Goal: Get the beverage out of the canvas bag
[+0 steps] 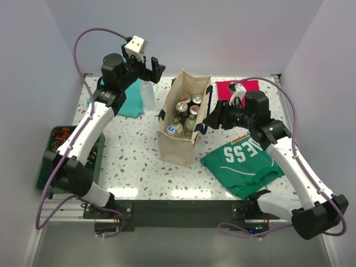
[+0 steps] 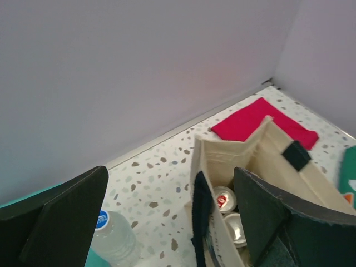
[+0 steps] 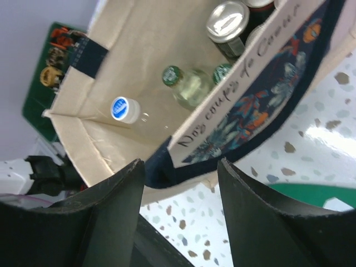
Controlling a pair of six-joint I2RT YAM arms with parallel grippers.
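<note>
The beige canvas bag (image 1: 177,149) stands open mid-table, holding several cans (image 1: 182,108) and bottles (image 1: 189,125); one bottle inside has a blue cap (image 3: 119,108). Left of the bag, a clear bottle (image 1: 148,95) stands on the table, its blue cap showing in the left wrist view. My left gripper is open and empty, raised above and behind that bottle; the bag's left side shows behind its right finger. At the bag's right wall, my right gripper is open, with the wall and navy strap (image 3: 167,175) showing across the gap; contact cannot be told.
A teal cloth (image 1: 131,103) lies at the back left and a green tray (image 1: 45,175) at the left, partly behind my left arm. Right of the bag are a red cloth (image 1: 252,86) and a green shirt (image 1: 239,172). The front left table is clear.
</note>
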